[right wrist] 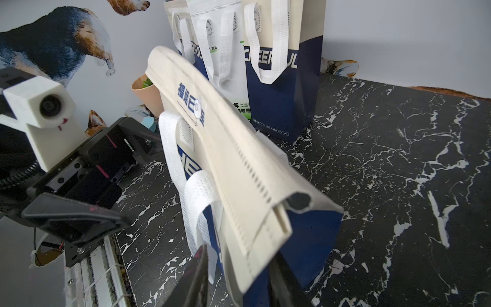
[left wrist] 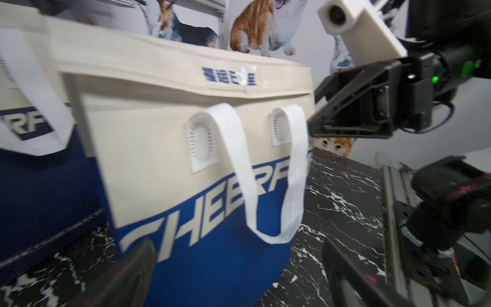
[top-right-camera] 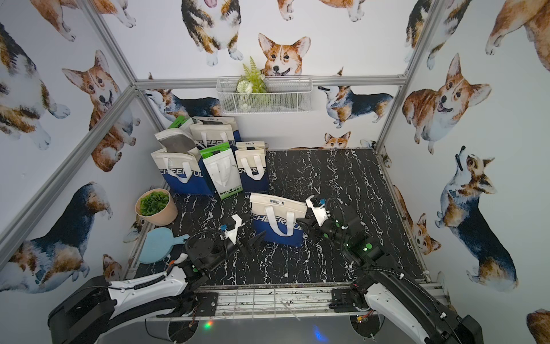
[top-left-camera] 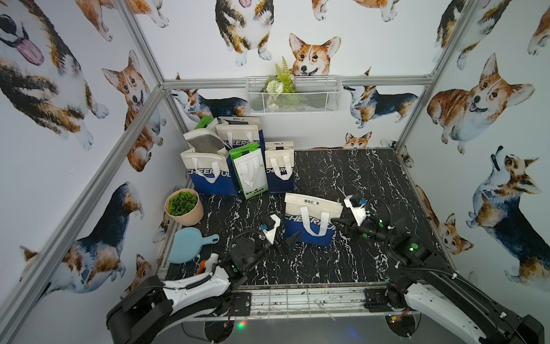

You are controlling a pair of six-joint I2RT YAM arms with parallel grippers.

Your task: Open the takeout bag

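A cream and blue CHEERFUL takeout bag (top-left-camera: 309, 229) stands upright in the middle of the counter, its top flap (right wrist: 214, 122) folded over, white handles hanging at the front. My right gripper is at the bag's right end, the flap's edge between its blurred, part-open fingers; whether they grip it cannot be seen. My left gripper stands open in front of the bag's left part, with the bag beyond its fingertips and nothing held.
More bags (top-left-camera: 209, 177) crowd the back left. A potted plant (top-left-camera: 183, 206) and a light blue board (top-left-camera: 184, 245) sit at the left. The counter's back right (top-left-camera: 361, 172) is clear.
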